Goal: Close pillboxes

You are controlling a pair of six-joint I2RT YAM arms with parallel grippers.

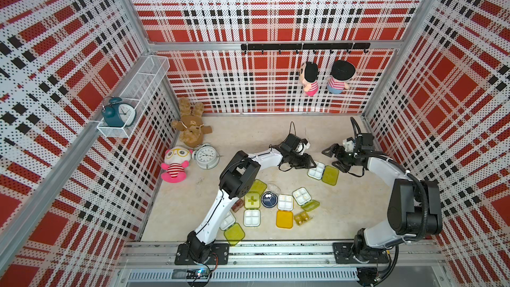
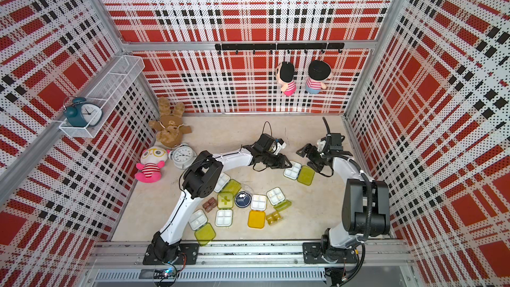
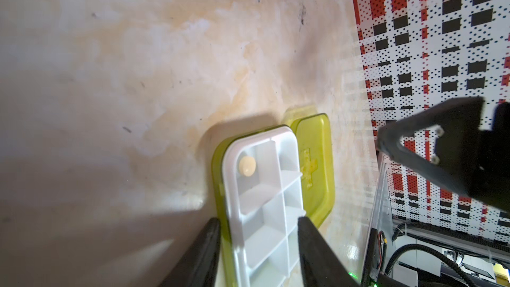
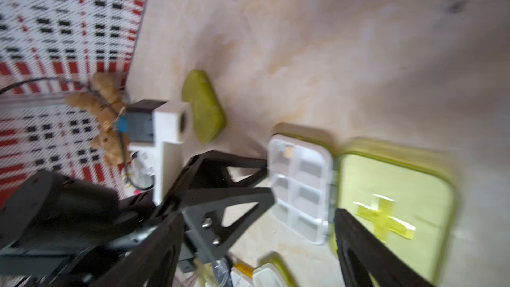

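Observation:
An open pillbox lies between my arms: a white compartment tray (image 1: 316,171) with a pale pill in one cell, hinged to a yellow-green lid (image 1: 330,175) bearing a cross. My left gripper is part open at the tray's left edge; in the left wrist view its fingers stand either side of that end of the tray. My right gripper stands open over the pillbox at the right, with nothing between its fingers. Other open pillboxes, including a white tray (image 1: 251,218) and an orange lid (image 1: 284,219), lie in the front middle.
A clock (image 1: 206,156), a pink plush toy (image 1: 174,167) and a brown bear (image 1: 191,125) sit at the left. Free table shows behind the arms and at the front right.

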